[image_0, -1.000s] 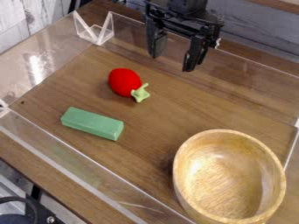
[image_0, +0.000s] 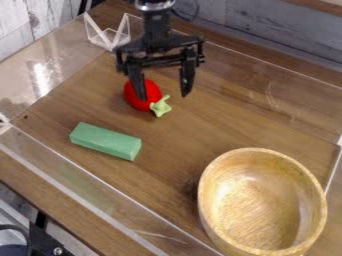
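My dark gripper (image_0: 158, 70) hangs over the upper middle of the wooden table, open, with its fingers reaching down around and above a red object (image_0: 143, 100) that has a light green tip (image_0: 160, 106). Whether the fingertips touch it cannot be told. A green block (image_0: 106, 141) lies at the lower left.
A large beige bowl (image_0: 262, 215) fills the lower right. A clear plastic stand (image_0: 107, 30) stands at the back left. The middle and back right of the wooden table (image_0: 254, 110) are clear, bounded by pale walls.
My gripper has moved from the back right leftward and toward the front, arriving over the red object. The objects on the table look unchanged.
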